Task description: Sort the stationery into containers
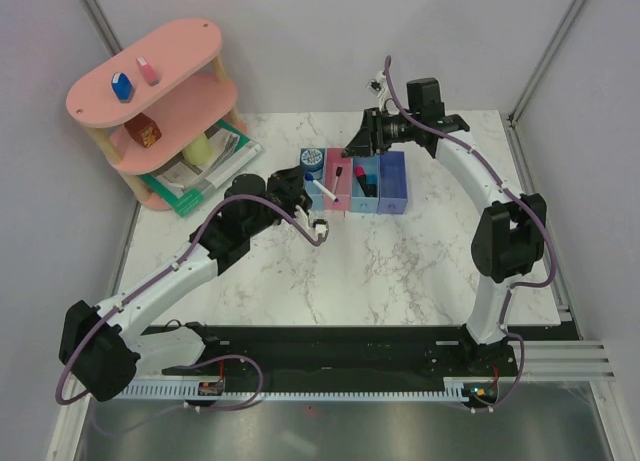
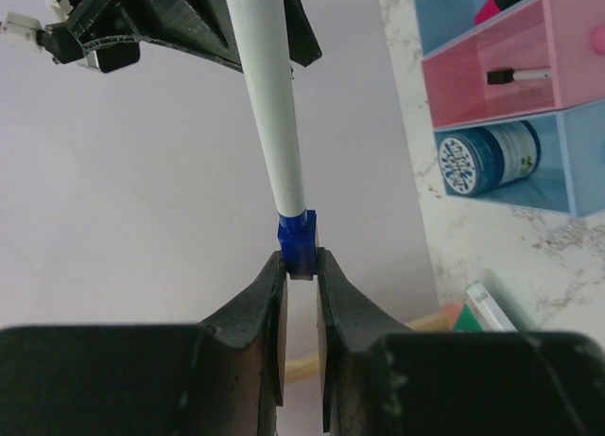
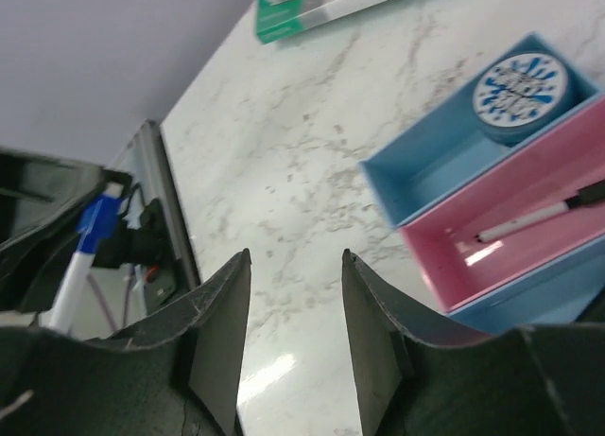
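Observation:
My left gripper is shut on the blue end of a white pen, held tilted above the left bins in the top view. My right gripper stands open and empty over the back of the bins. The pink bin holds a dark-and-white marker. The left light-blue bin holds a round blue-lidded container. Another light-blue bin holds red and black items, and a darker blue bin stands at its right.
A pink shelf at left carries a blue item and a pink item. A green tray with stationery lies beside it. The front and right of the marble table are clear.

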